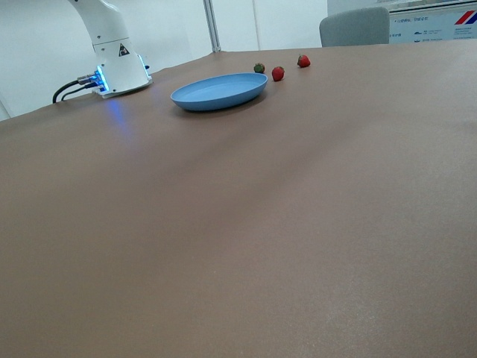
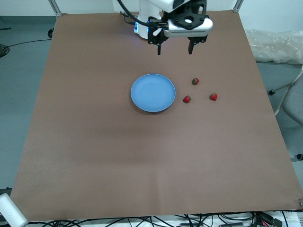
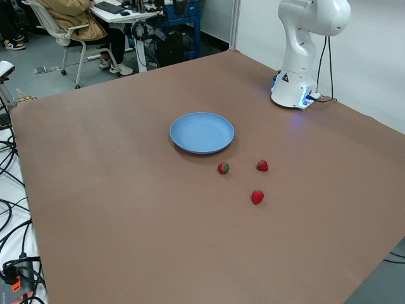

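Observation:
A blue plate lies empty mid-table, also seen in the top view and right view. Three red strawberries lie beside it: one nearest the plate, one behind that, one farther right in the left view. My gripper hangs at the back of the table in the left view, above and behind the plate, open with its two black fingers apart and nothing visible between them. It does not show in the top or right views.
The brown table is clear elsewhere. The white arm base stands at the back with cables beside it. A chair stands off the table's right side in the left view.

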